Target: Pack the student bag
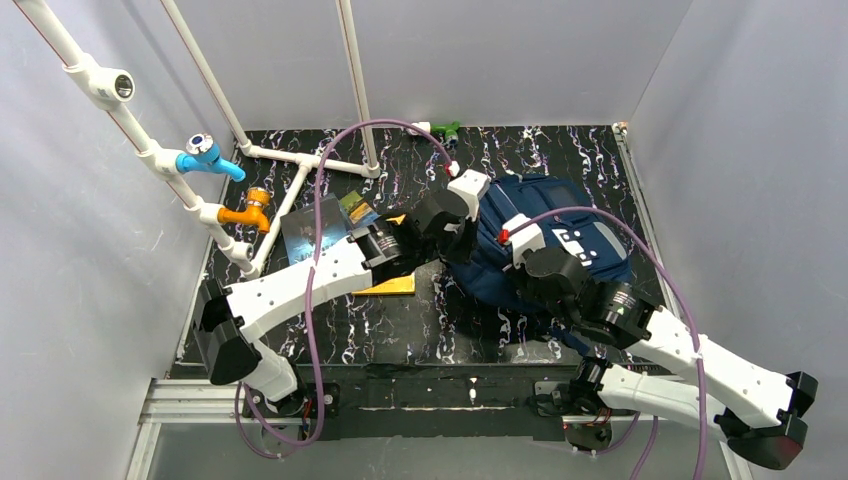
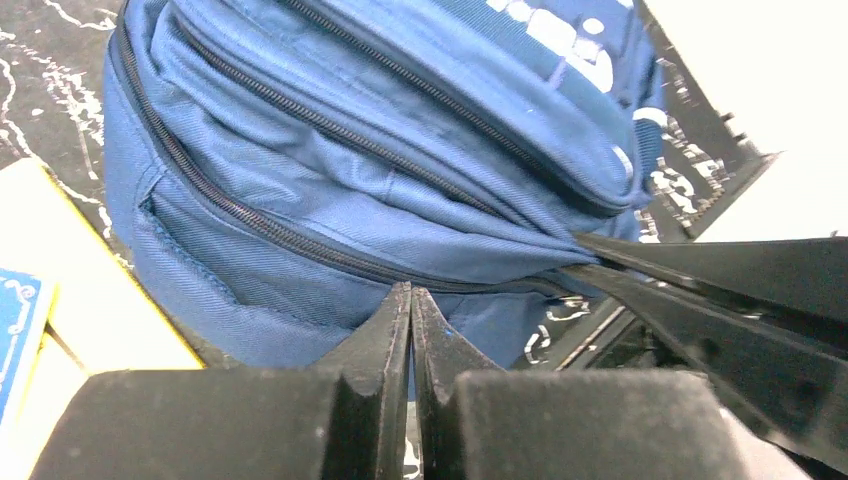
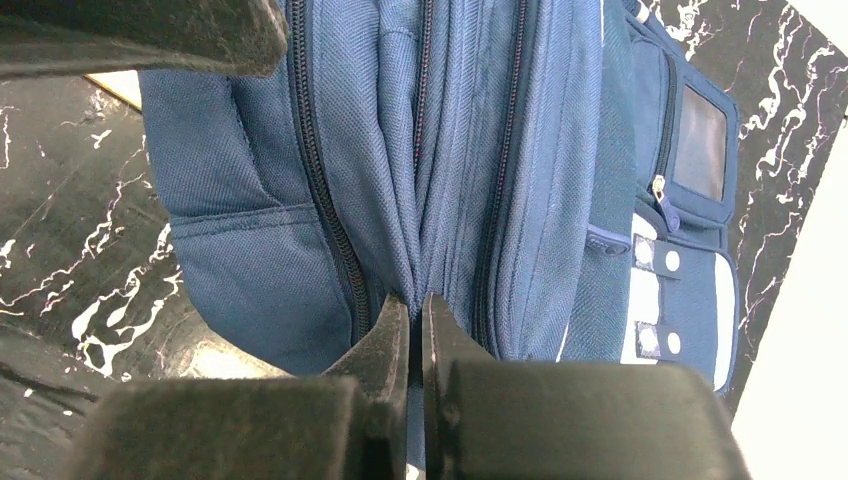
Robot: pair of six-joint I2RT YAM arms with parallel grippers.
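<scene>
The blue backpack [image 1: 545, 190] lies at the right of the dark surface, largely under both arms. In the left wrist view its long zipper [image 2: 250, 215] runs across the blue cloth; no zipper pull shows near the fingertips. My left gripper is shut with nothing between its fingers, over the bag's side. In the right wrist view my right gripper is shut on a fold of the bag between two zippers [image 3: 315, 160]. Books [image 1: 312, 235] lie to the left, with a yellow one [image 1: 395, 286] partly hidden by the left arm.
White pipes [image 1: 300, 185] with blue and orange taps [image 1: 245, 212] stand at the left. A green tap [image 1: 450, 132] is at the back. The two grippers are close together over the bag. Bare surface shows at the front left.
</scene>
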